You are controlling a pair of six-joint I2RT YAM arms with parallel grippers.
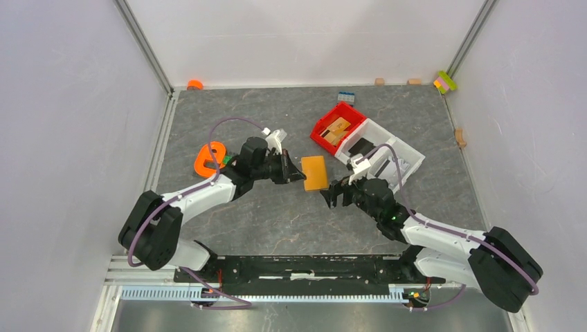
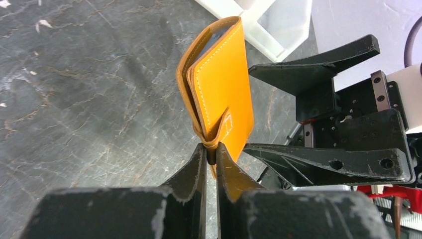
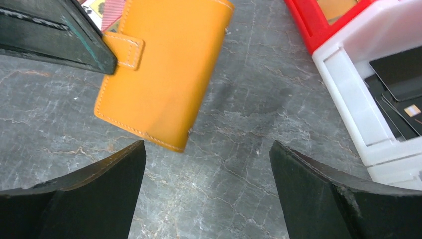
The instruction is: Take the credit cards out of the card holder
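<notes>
An orange leather card holder with a stitched edge and a small strap (image 2: 219, 69) is held off the table by my left gripper, which is shut on its strap side. In the right wrist view, patterned red and pale cards (image 3: 107, 11) show beside the far edge of the holder (image 3: 164, 74). My right gripper stands open with nothing between its fingers. In the top view it sits close to the holder's lower right corner (image 1: 316, 173). How many cards are inside is hidden.
Behind and right of my right gripper are a red box (image 1: 320, 129) with brown pieces and a white two-compartment tray (image 1: 413, 150) with black items. An orange ring-shaped object (image 1: 201, 166) lies at the left. The front middle of the table is free.
</notes>
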